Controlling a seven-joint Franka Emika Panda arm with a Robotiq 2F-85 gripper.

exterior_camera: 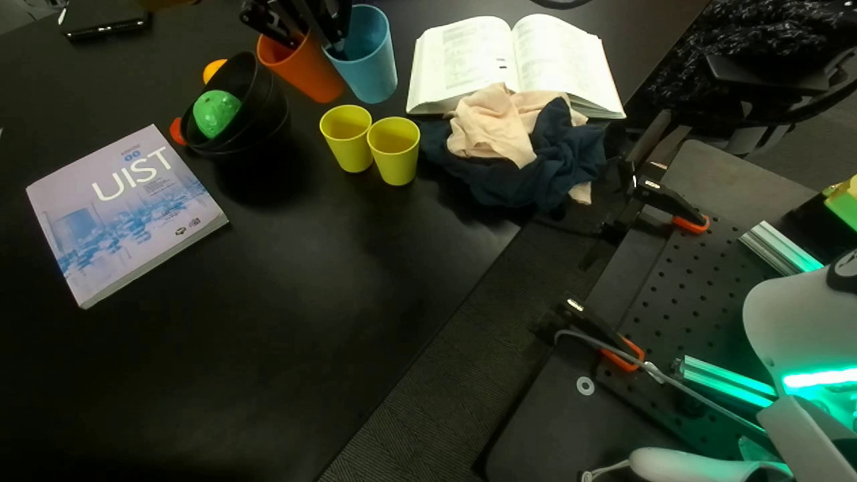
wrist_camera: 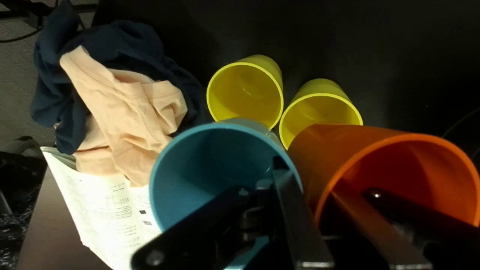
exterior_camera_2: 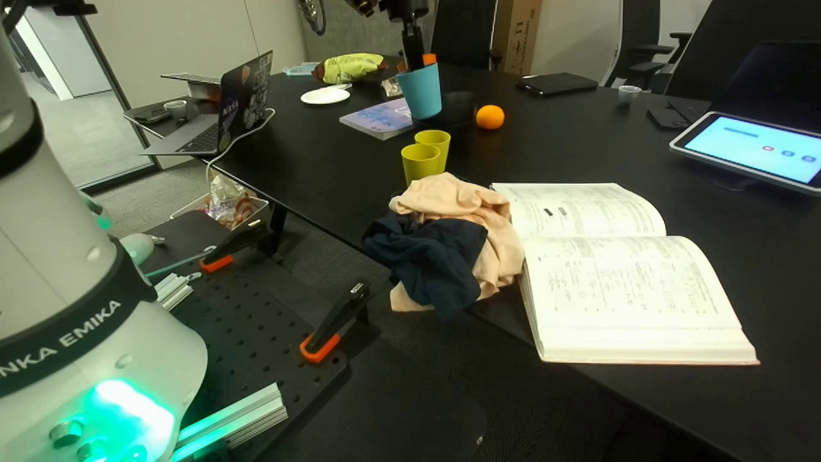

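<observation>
A blue cup [wrist_camera: 225,173] and an orange cup [wrist_camera: 342,148] stand side by side with their walls together in the wrist view. My gripper reaches down into them, one finger inside each cup, and is shut on the two adjoining walls. Exterior view 1 shows the blue cup [exterior_camera: 371,60] and the tilted orange cup [exterior_camera: 309,71] at the top, with the dark gripper [exterior_camera: 310,32] entering from above. In exterior view 2 the blue cup [exterior_camera_2: 421,92] hides most of the orange one. Whether their bases touch the table cannot be told.
Two yellow cups [exterior_camera: 371,148] stand close by. A black bowl [exterior_camera: 257,120] holds a green ball [exterior_camera: 215,112]. Crumpled cloths [exterior_camera: 514,148] lie against an open book [exterior_camera: 466,60]. The purple UIST book [exterior_camera: 124,213] lies left; the front tabletop [exterior_camera: 265,337] is clear.
</observation>
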